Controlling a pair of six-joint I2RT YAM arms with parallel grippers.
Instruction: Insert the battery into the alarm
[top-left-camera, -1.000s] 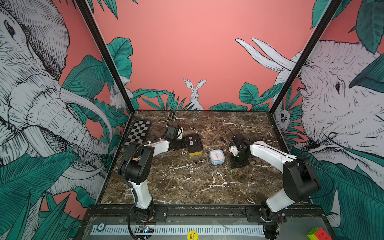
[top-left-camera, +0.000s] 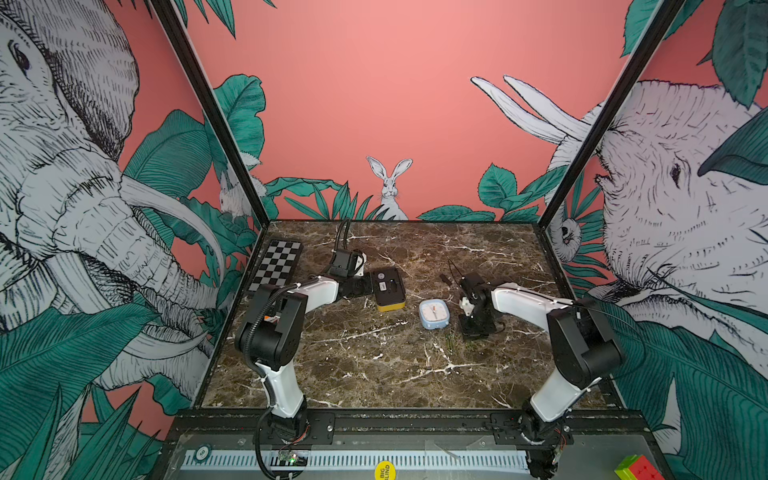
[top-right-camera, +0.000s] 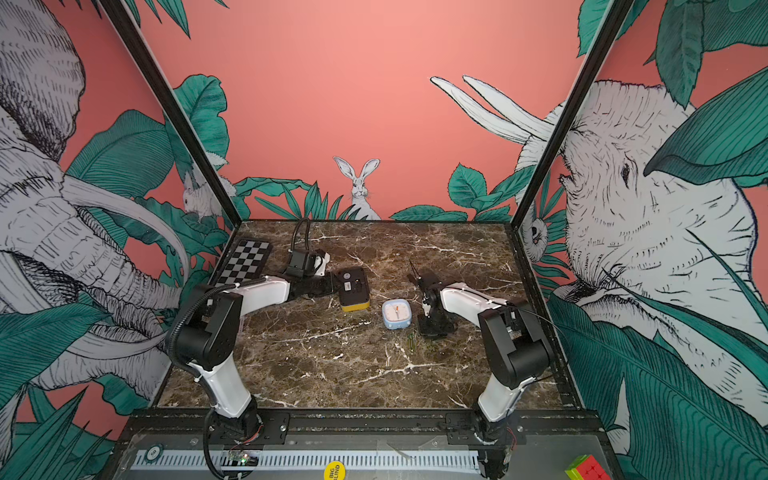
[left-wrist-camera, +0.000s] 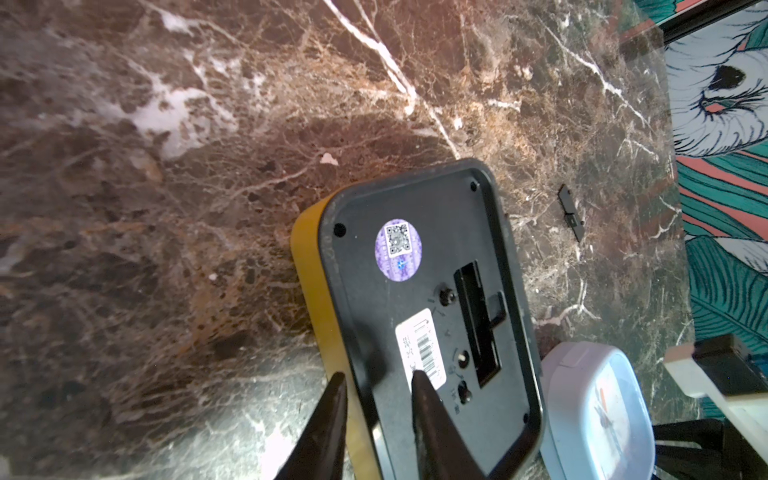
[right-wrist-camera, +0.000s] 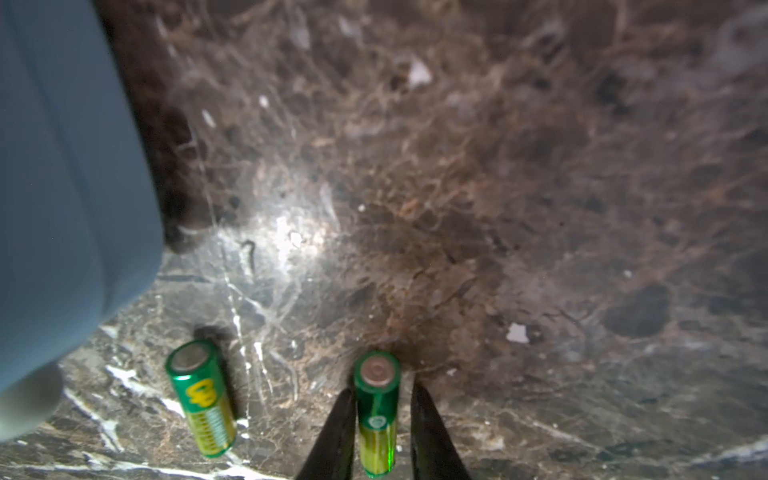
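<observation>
The alarm (left-wrist-camera: 432, 320) is a black box with yellow sides, lying with its back up and its narrow battery slot (left-wrist-camera: 477, 324) uncovered and empty. My left gripper stands open over its near yellow edge, the fingers apart on either side of the rim; contact cannot be judged. In the right wrist view, a green-and-yellow battery (right-wrist-camera: 377, 400) sits between the fingers of my right gripper, which is shut on it. A second green battery (right-wrist-camera: 201, 400) lies on the table to its left. The top views hide both sets of fingertips.
A small pale-blue clock (top-left-camera: 434, 313) stands between the alarm and my right gripper. A thin black cover piece (left-wrist-camera: 571, 212) lies behind on the marble table. A checkered board (top-left-camera: 275, 266) is at the far left; the front middle is clear.
My right arm has swung a little to the left, its elbow now lower in reach over the table and its gripper nearer the clock. The left arm and alarm look unchanged.
</observation>
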